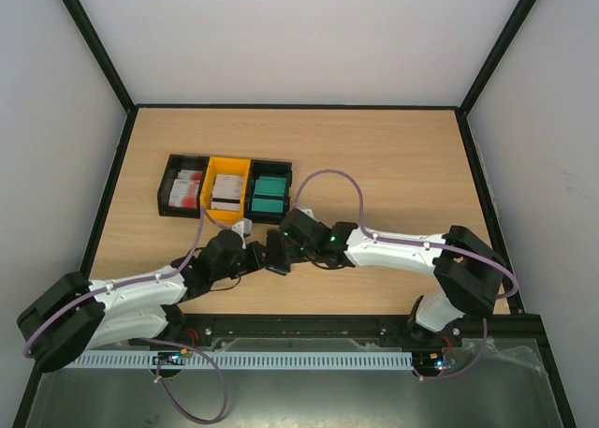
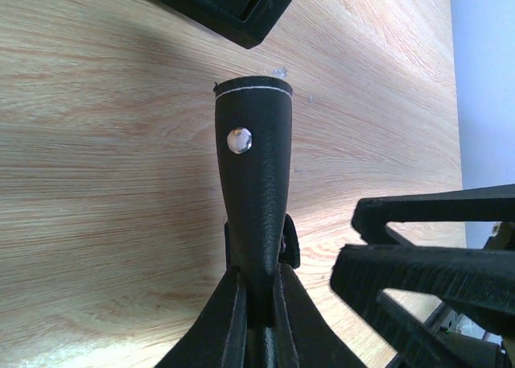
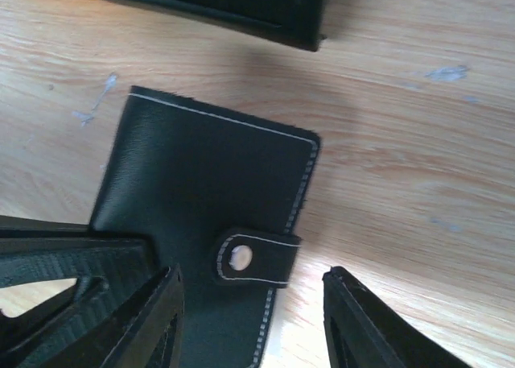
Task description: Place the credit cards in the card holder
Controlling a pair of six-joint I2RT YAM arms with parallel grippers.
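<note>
My left gripper is shut on the black card holder (image 2: 256, 163), gripping its edge; in the left wrist view the holder stands out from the fingers with a snap button showing. In the right wrist view the card holder (image 3: 209, 167) shows its broad face, with the small snap strap fastened or lying flat against it. Beside its lower part, my right gripper is open, its fingers spread around that edge without visible contact. Cards lie in the bins: red-and-white cards (image 1: 185, 189), pale cards (image 1: 227, 189) and green cards (image 1: 269, 195).
A black bin (image 1: 164, 189), a yellow bin (image 1: 225, 162) and another black bin (image 1: 288, 180) stand in a row behind the grippers. A corner of a black bin (image 2: 249, 31) is close to the holder. The table's right side (image 1: 421, 175) is clear.
</note>
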